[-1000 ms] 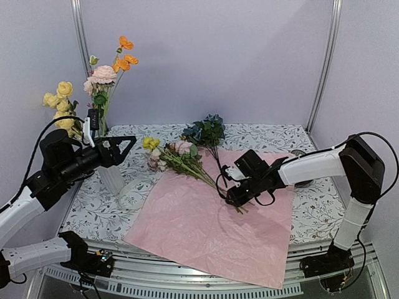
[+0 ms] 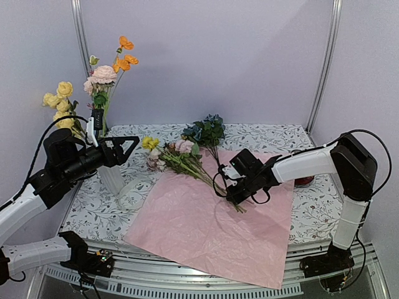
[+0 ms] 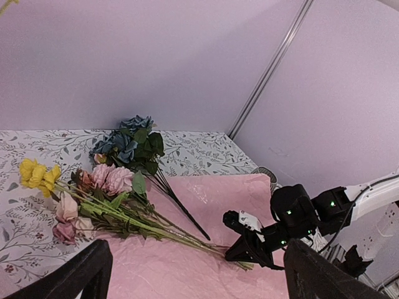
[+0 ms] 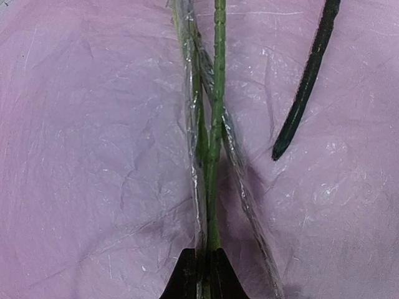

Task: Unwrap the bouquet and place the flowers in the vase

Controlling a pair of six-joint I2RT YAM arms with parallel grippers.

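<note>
At the left of the top view, the clear vase (image 2: 112,180) holds yellow, pink and orange flowers (image 2: 103,75); my left arm partly covers it. My left gripper (image 2: 130,150) stands open in front of it, with nothing between its wide-set fingers (image 3: 84,274). Mixed flowers, with yellow (image 3: 38,176) and pink (image 3: 118,179) blooms, lie on pink paper, heads to the left. My right gripper is shut on flower stems (image 4: 215,149) near their lower ends; exactly how many are between its fingers I cannot tell. Blue flowers (image 2: 206,131) lie behind, their dark stem (image 4: 305,87) apart from the right gripper.
The pink paper (image 2: 206,249) is bare towards the front. Patterned cloth (image 2: 93,215) shows around it. A dark red object (image 2: 303,180) sits behind the right arm, partly hidden. Walls stand at the back and both sides.
Over the last second the right arm has shifted slightly left and down at the stems. My left gripper has moved a touch to the right. The flowers lie nearly as before.
</note>
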